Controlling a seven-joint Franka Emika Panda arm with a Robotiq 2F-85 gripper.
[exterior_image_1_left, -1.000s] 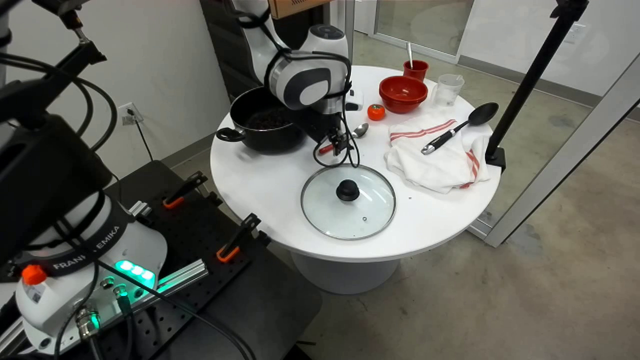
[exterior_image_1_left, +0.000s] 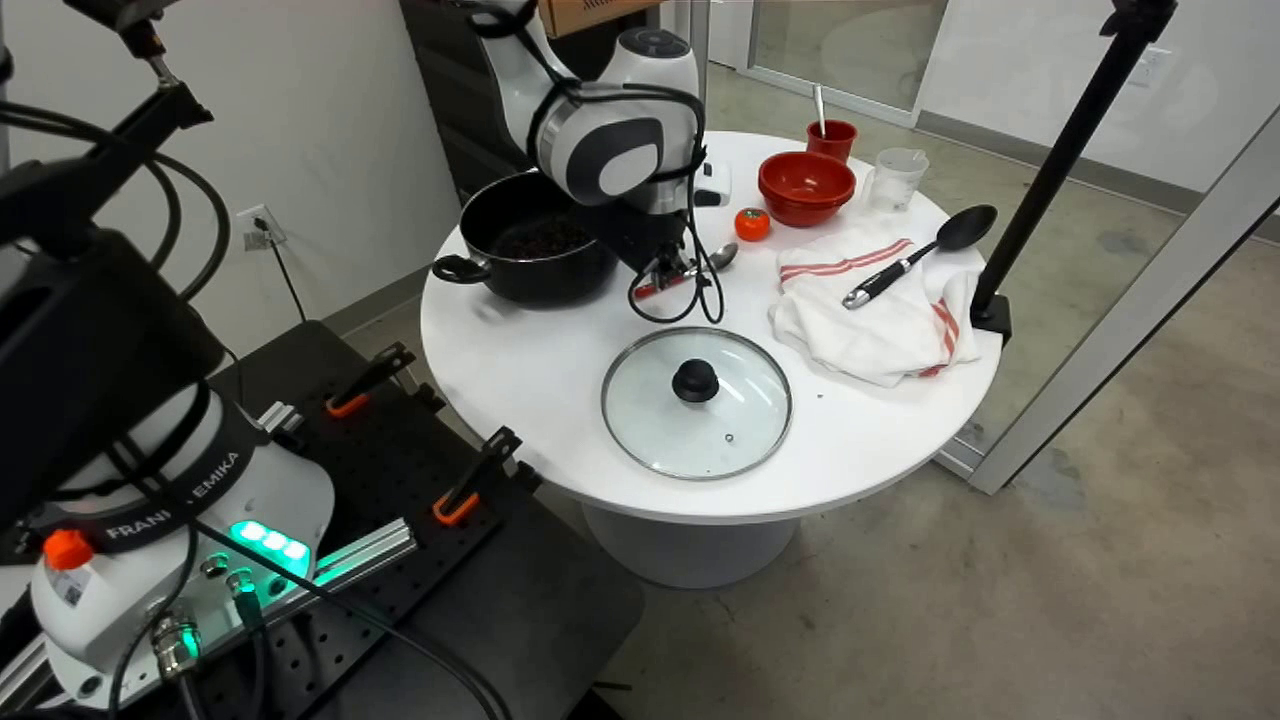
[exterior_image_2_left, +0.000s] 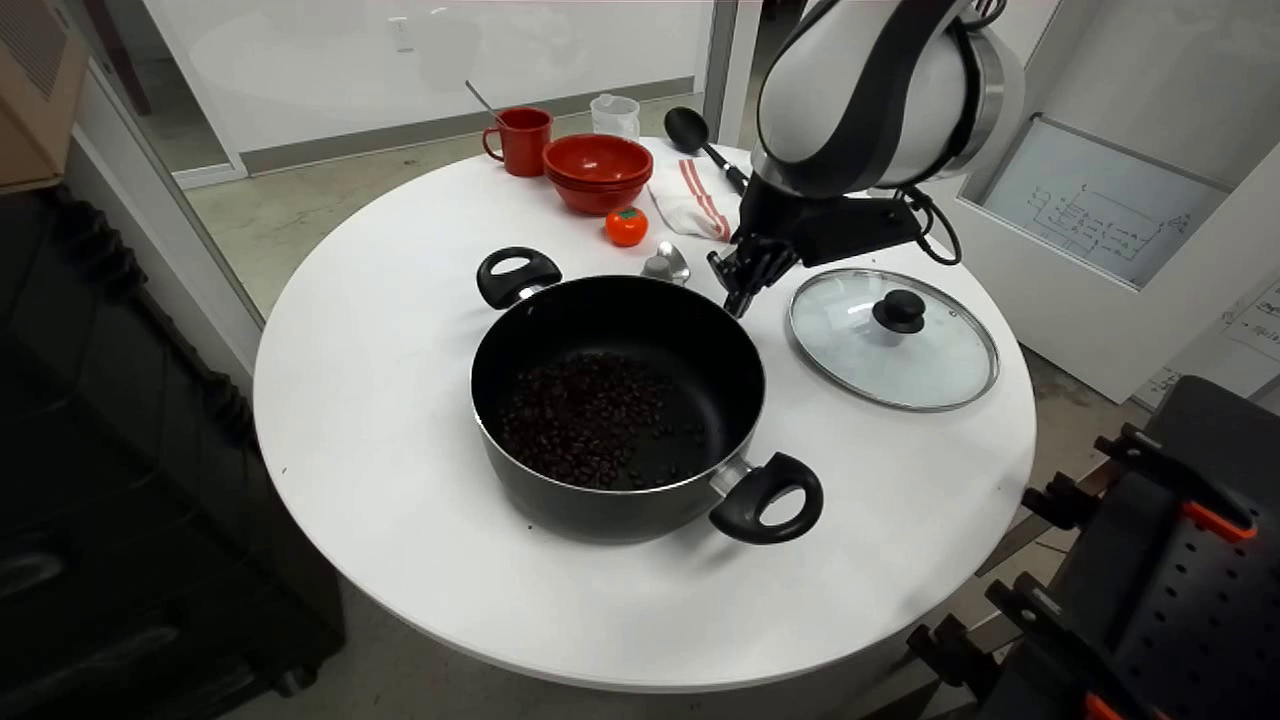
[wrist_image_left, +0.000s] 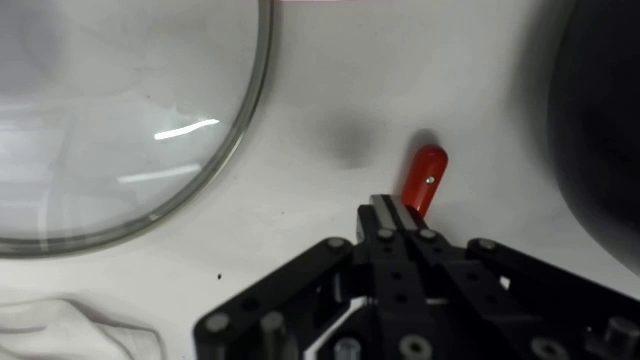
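Note:
A spoon with a red handle (wrist_image_left: 427, 174) and a metal bowl (exterior_image_1_left: 723, 256) lies on the table between the black pot and the glass lid. Over its handle, my gripper points down with its fingers pressed together. In the wrist view the handle's end shows just beyond the fingertips, and nothing is visible between them. The fingers hide the rest of the spoon there. From exterior view 2, the gripper (exterior_image_2_left: 734, 306) is behind the pot's rim, which covers the handle. The pot (exterior_image_2_left: 618, 504) holds dark beans; the lid (exterior_image_2_left: 846, 348) lies flat beside it.
Toward the far side are a tomato (exterior_image_2_left: 626, 227), stacked red bowls (exterior_image_2_left: 597, 168), a red mug (exterior_image_2_left: 524, 144) and a clear cup (exterior_image_1_left: 897, 182). A black ladle (exterior_image_1_left: 963, 228) rests on a striped towel (exterior_image_1_left: 858, 342). The table's near left is bare.
The arm has risen slightly, with the gripper a little farther from the lid. The spoon's handle appears shifted slightly toward the far side. Pot and lid are unmoved.

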